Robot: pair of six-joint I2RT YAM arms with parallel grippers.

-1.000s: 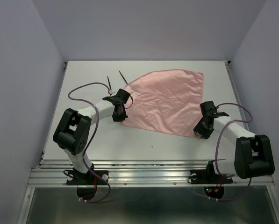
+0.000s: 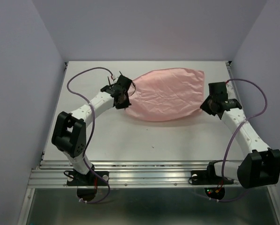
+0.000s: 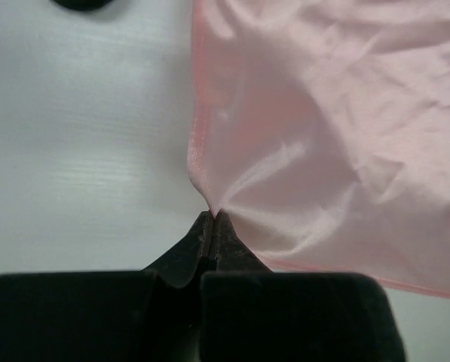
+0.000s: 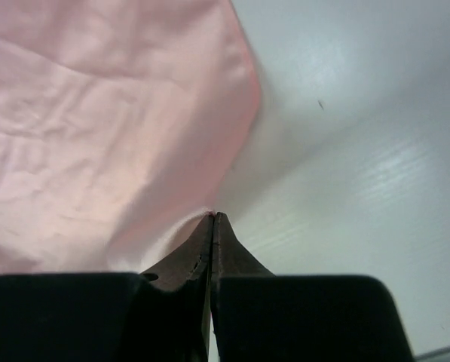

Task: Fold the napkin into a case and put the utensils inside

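A pink napkin (image 2: 163,91) spreads across the table, its near edge pulled back and curving. My left gripper (image 2: 125,106) is shut on the napkin's near-left corner; in the left wrist view the cloth gathers at the fingertips (image 3: 223,225). My right gripper (image 2: 202,108) is shut on the right side of the napkin's near edge, where the cloth bends up at the tips in the right wrist view. Thin dark utensils show behind the left gripper in the top view, mostly hidden by it.
The white table (image 2: 149,143) is bare along its front and at the far left. Grey walls stand at both sides and at the back.
Both grippers have moved toward the back of the table, the right one farther, carrying the near edge of the napkin with them.
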